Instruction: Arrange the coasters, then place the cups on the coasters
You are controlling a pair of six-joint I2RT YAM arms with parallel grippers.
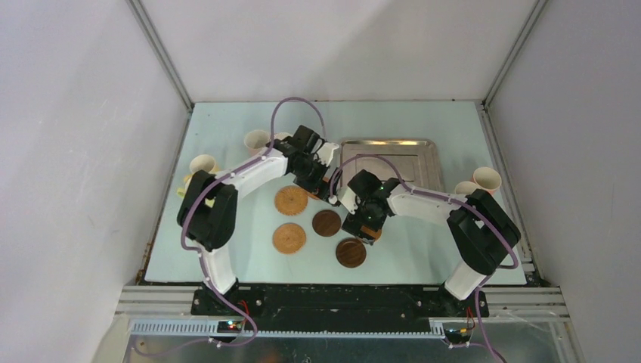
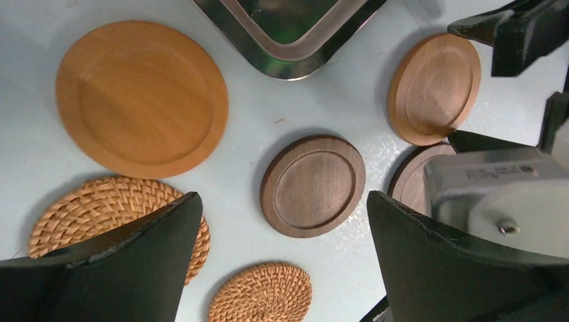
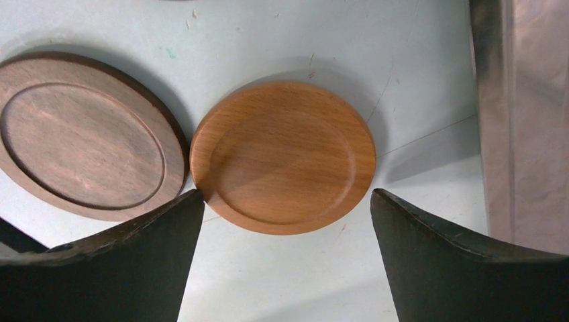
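Note:
My left gripper point(image 1: 321, 190) hangs open over the tan wooden coaster point(image 2: 141, 97); in the left wrist view a dark coaster point(image 2: 313, 186) shows beyond the gap between its fingers. Above the other tan coaster point(image 3: 283, 157) is my right gripper point(image 1: 360, 231), also open and empty. Two woven coasters point(image 1: 291, 200) point(image 1: 289, 237) lie to the left, and a second dark coaster point(image 1: 351, 252) lies toward the front. Pale cups stand at the left, one cup point(image 1: 257, 141) behind my left arm and another cup point(image 1: 202, 164) nearer the edge. At the right edge is a cup point(image 1: 486, 179) with pink on it.
A metal tray point(image 1: 423, 162) lies at the back right, close to both grippers. The two grippers are near each other. Something yellow-green point(image 1: 182, 191) shows beside the left arm. The table's front right and back middle are clear.

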